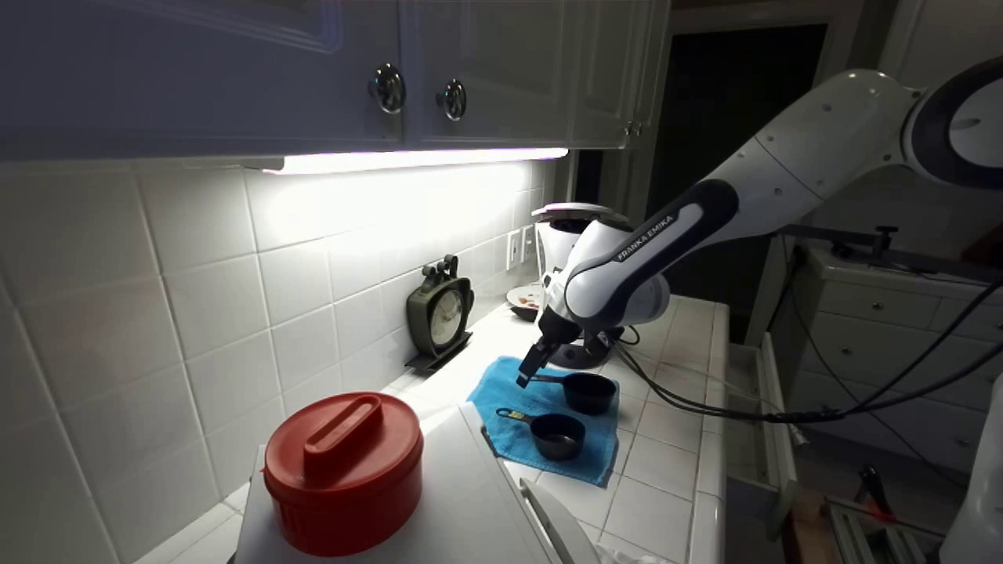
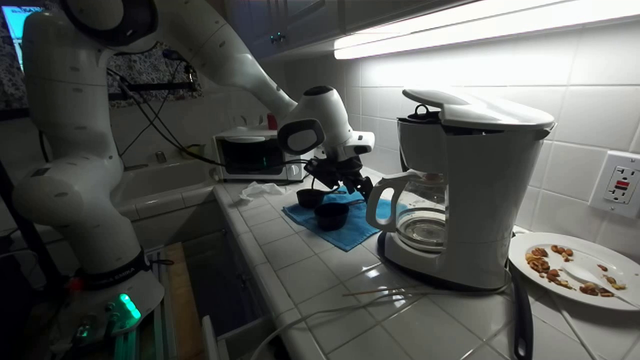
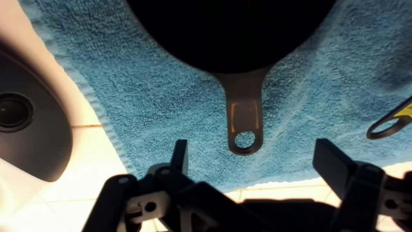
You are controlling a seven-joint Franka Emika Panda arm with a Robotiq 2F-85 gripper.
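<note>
Two black measuring cups rest on a blue towel [image 1: 501, 440]. The cup nearer the coffee maker [image 1: 589, 393] has its handle [image 3: 244, 112] pointing toward my gripper, which is open. In the wrist view the handle's holed end lies between and just ahead of the two spread fingers, and nothing is gripped. A yellow mark shows on the handle of the other cup [image 1: 557, 437], whose holed tip sits off to the right in the wrist view. My gripper is low over the towel's wall side in exterior view 1.
A white coffee maker [image 2: 480, 204] stands close beside the towel. A plate with nuts [image 2: 522, 244] lies beyond it. A toaster oven [image 2: 255, 157] carrying a red container [image 1: 343, 470] stands at the other end. A clock-like dial [image 1: 441, 314] leans near the wall.
</note>
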